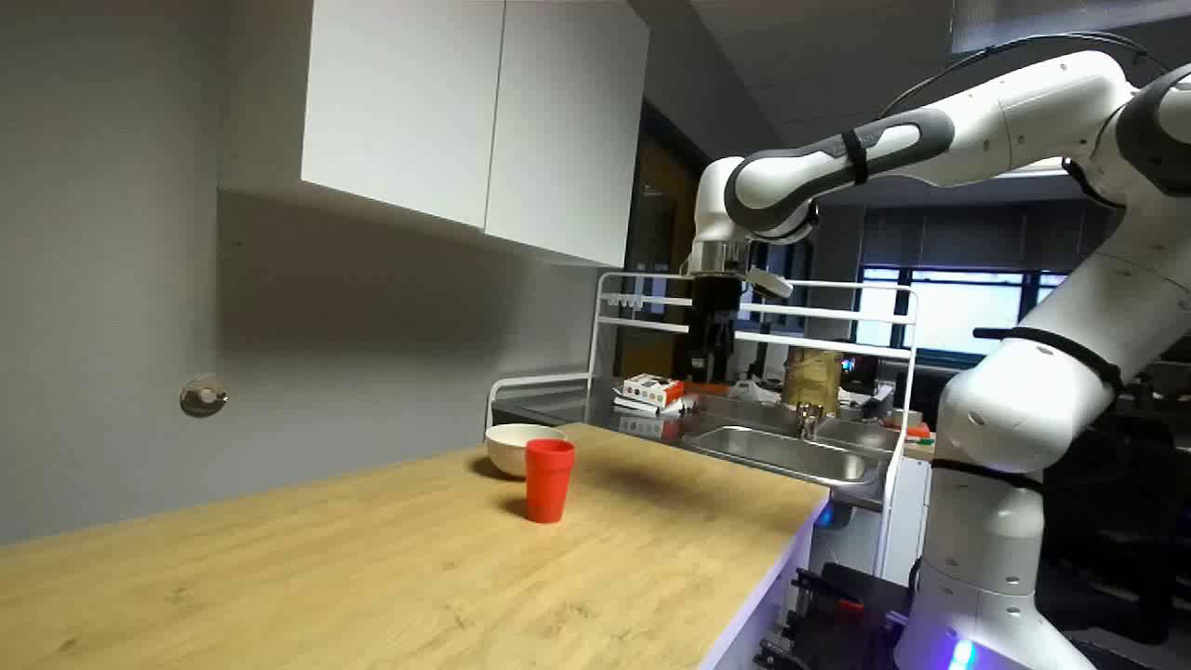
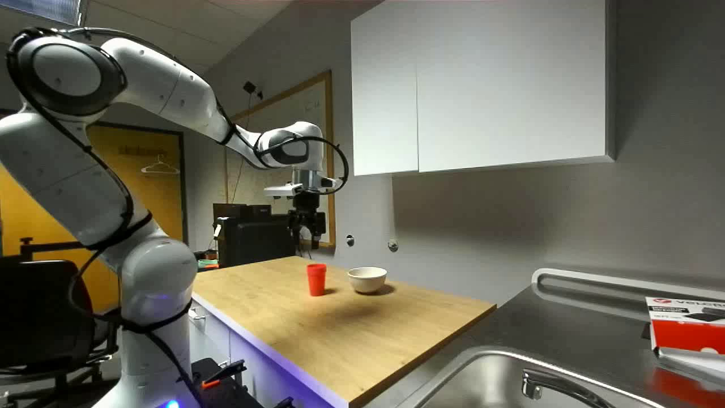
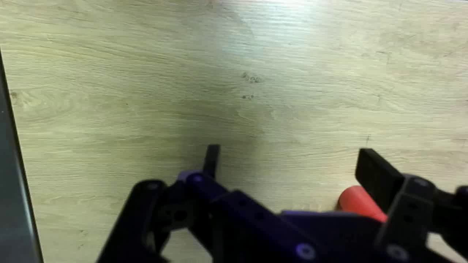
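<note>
A red cup (image 1: 549, 480) stands upright on the wooden counter (image 1: 335, 558). Close beside it is a white bowl (image 1: 509, 447), partly behind the cup in the first exterior view; in the second, the bowl (image 2: 367, 279) and the cup (image 2: 316, 279) show a gap between them. High above the counter, my gripper (image 2: 307, 238) points downward, clear of both. The wrist view shows my gripper open, its fingers wide apart over bare wood. There, the cup (image 3: 359, 201) is partly hidden by the right-hand finger.
A metal sink (image 1: 787, 448) adjoins the counter, with a white rack (image 1: 910, 368) around it. A red-and-white box (image 2: 686, 323) lies on the dark sink top. Wall cabinets (image 2: 510, 88) overhang the back. Much of the counter is clear.
</note>
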